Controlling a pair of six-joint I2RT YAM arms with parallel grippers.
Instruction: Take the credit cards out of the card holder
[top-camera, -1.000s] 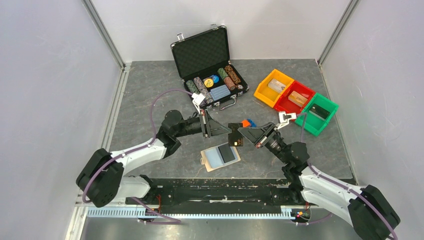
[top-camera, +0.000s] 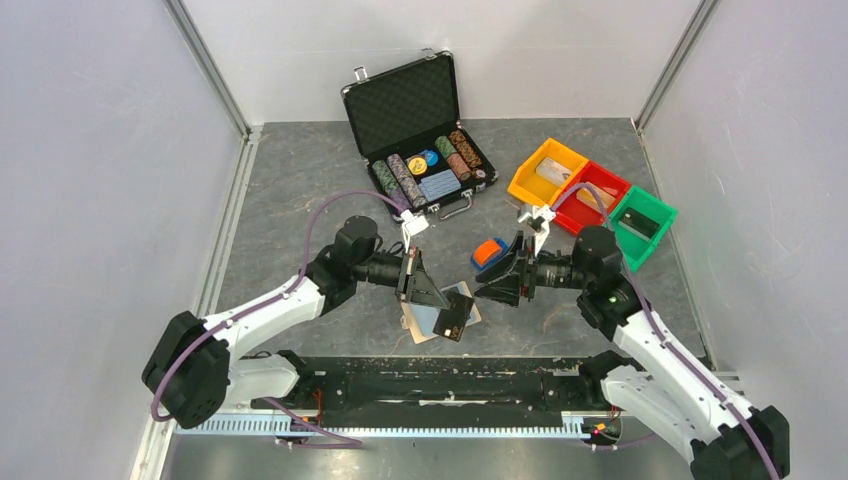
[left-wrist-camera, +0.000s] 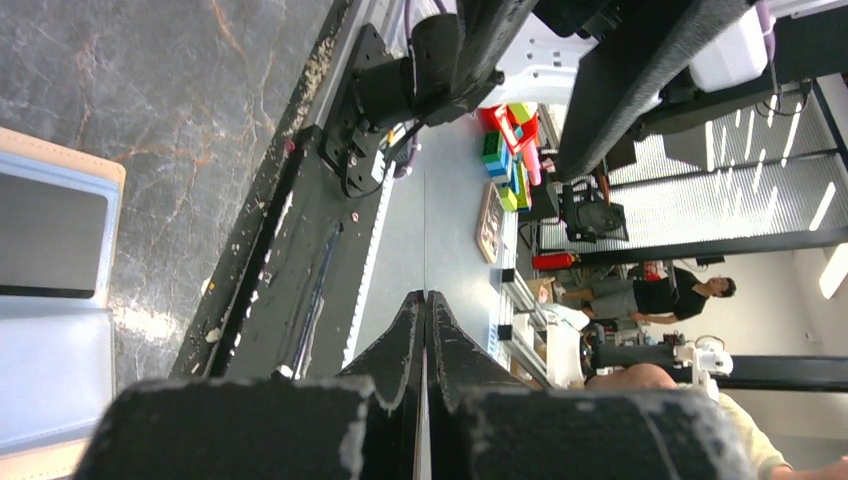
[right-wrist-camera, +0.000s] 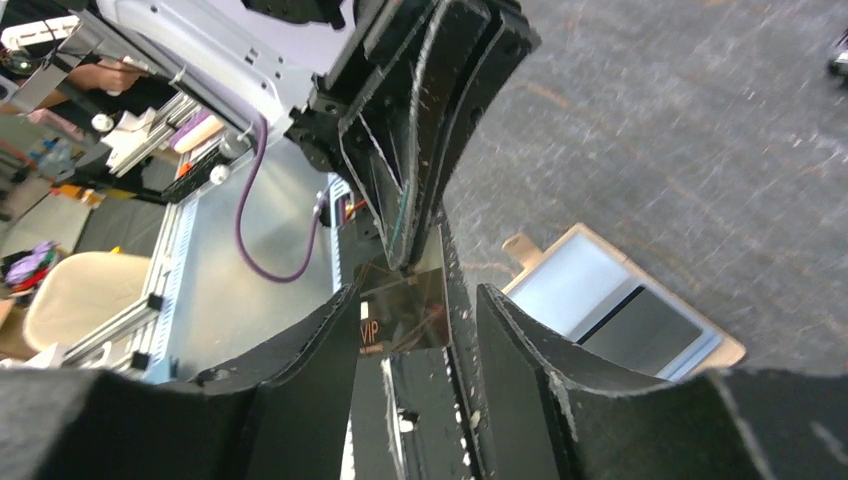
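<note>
A thin black card (top-camera: 455, 318) hangs over the table, its upper corner pinched by my left gripper (top-camera: 446, 301). Gold "VIP" lettering marks this card (right-wrist-camera: 408, 318) in the right wrist view; in the left wrist view the card (left-wrist-camera: 425, 230) is edge-on, a fine line rising from the closed fingertips. Below it lies the card holder (top-camera: 425, 320), opened flat, beige-rimmed with pale blue sleeves. A dark panel or card (left-wrist-camera: 45, 235) shows in one sleeve. To the right, my right gripper is parted and empty, apart from the card.
Yellow (top-camera: 525, 183), red (top-camera: 575, 217) and green (top-camera: 668, 213) bins with items inside stand at the back right. An open poker-chip case (top-camera: 402, 100) is at the back. An orange and blue object (top-camera: 488, 252) sits behind the right gripper. The table's left side is bare.
Both grippers met at the black card before; now the right one has parted from it and moved toward the front. The left has brought the card nearer the front edge, over the holder, and tilted it.
</note>
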